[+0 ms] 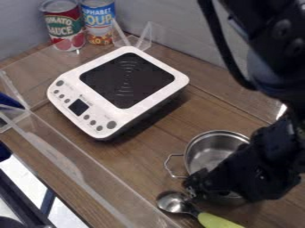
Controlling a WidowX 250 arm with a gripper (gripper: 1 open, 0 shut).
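My black gripper (pixel 205 185) is low at the lower right, over the front left rim of a steel pot (pixel 216 142) with a wire handle. Whether its fingers are open or shut on the rim is hidden. A steel spoon (pixel 174 200) with a green handle (pixel 217 222) lies just in front of the pot. A white induction cooker (pixel 125 120) with a black top stands at the upper left of the wooden counter.
Two cans, tomato sauce (pixel 64 26) and alphabet soup (pixel 99 20), stand at the back left. Clear plastic walls edge the counter. Bare wood (pixel 197 107) lies right of the cooker.
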